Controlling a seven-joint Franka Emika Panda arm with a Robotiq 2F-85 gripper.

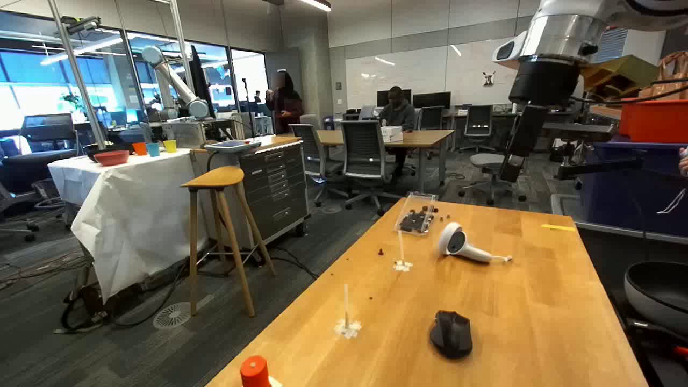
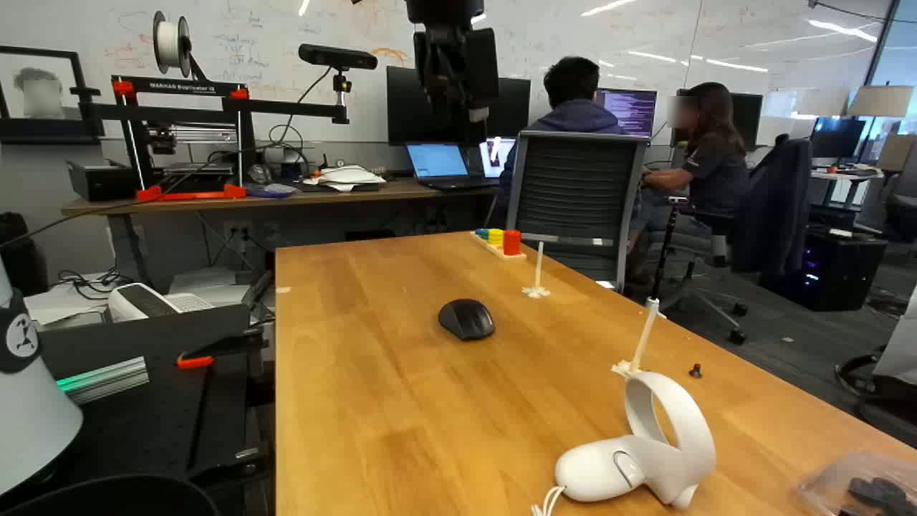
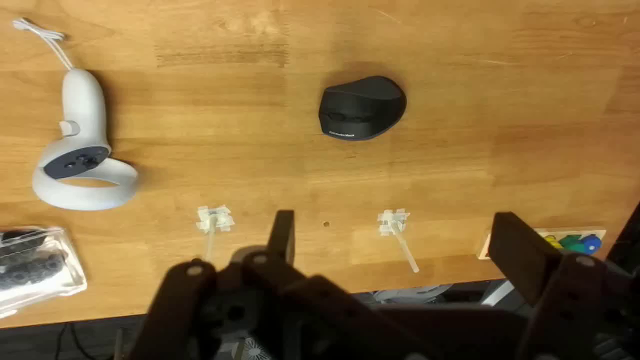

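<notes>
High over the wooden table, my gripper is open, its two fingers wide apart with nothing between them. In exterior view 1 the gripper (image 1: 514, 166) hangs at the upper right, well clear of the tabletop. A black computer mouse (image 3: 362, 109) rests on the table, above the finger gap in the wrist view. To the left lies a white controller (image 3: 84, 111) with a ring and a wrist cord. Two thin pale sticks stand taped to the table, a left stick (image 3: 210, 239) and a right stick (image 3: 405, 247).
A clear box (image 1: 416, 216) of dark parts lies near a table corner, with a few loose bits around it. At the opposite end sits a wooden board with coloured pieces (image 2: 505, 244). Bare table (image 2: 370, 387) spreads around the mouse.
</notes>
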